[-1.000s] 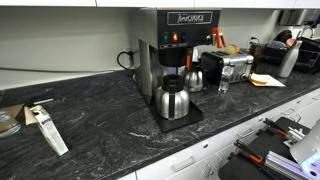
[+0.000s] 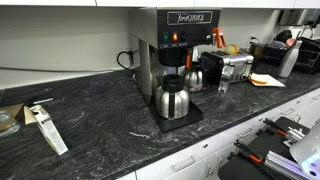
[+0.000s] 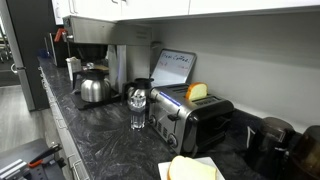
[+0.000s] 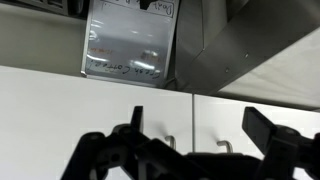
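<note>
In the wrist view my gripper stands open, its two black fingers [image 4: 127, 142] wide apart with nothing between them. Beyond them are white cabinet doors [image 4: 80, 105] with metal handles. A steel carafe [image 2: 172, 99] sits upright on the base of the coffee maker [image 2: 160, 60]. Farther right is a silver toaster [image 3: 190, 124], with a slice of bread [image 3: 197, 91] poking out of its top. More bread [image 3: 190, 170] lies on a white sheet in front of the toaster. Neither exterior view clearly shows the gripper.
A clear container [image 3: 138, 108] stands between carafe and toaster. A whiteboard [image 3: 173, 67] leans at the back. Dark vessels [image 3: 265, 143] stand right of the toaster. A white box [image 2: 48, 130] lies on the left; the dark counter [image 2: 100, 125] beside it is largely bare.
</note>
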